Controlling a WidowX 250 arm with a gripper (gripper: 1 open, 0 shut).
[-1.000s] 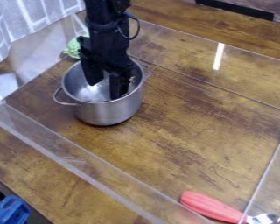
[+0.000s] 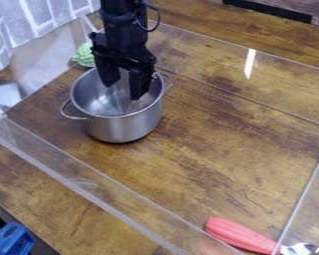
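Observation:
A black robot gripper [image 2: 124, 72] reaches down from the top of the view into a steel pot [image 2: 116, 122] with side handles, its fingertips around the pot's mouth. It is open and holds nothing, its dark fingers clear against the bright pot interior. A green object [image 2: 84, 57] is behind the pot on the left, partly hidden by the arm.
A red-handled utensil [image 2: 239, 234] with a metal end lies at the bottom right. A blue object [image 2: 11, 239] is at the bottom-left corner. The wooden table [image 2: 229, 129] is clear to the right; transparent edges border it.
The gripper has risen from deeper inside the pot, shifting up and very slightly right. The pot stays in about the same place.

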